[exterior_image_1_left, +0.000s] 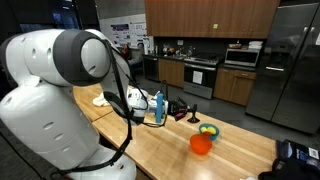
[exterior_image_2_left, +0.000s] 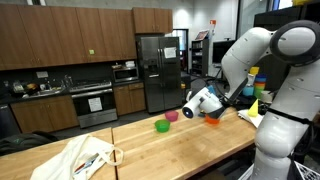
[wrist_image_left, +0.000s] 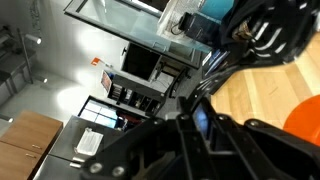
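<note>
In exterior view 1 my gripper (exterior_image_1_left: 178, 108) hangs over the table, left of and behind the orange bowl (exterior_image_1_left: 200, 144). A dark spoon-like utensil (exterior_image_1_left: 193, 117) shows just right of the gripper, above the bowl's far side. Whether the fingers touch it is too small to tell. The wrist view has dark gripper parts along its lower edge and a dark spoon-like utensil at the upper right, with the orange bowl (wrist_image_left: 306, 122) cut off at the right edge. The finger gap is not clear there. In exterior view 2 the arm's far end is by the orange bowl (exterior_image_2_left: 212, 121).
Beside the orange bowl stands a blue-green bowl (exterior_image_1_left: 208, 130) with yellow pieces in it. A pink bowl (exterior_image_2_left: 171, 116), a green bowl (exterior_image_2_left: 162, 126) and a white cloth (exterior_image_2_left: 85, 155) lie on the table. The table's near middle is bare.
</note>
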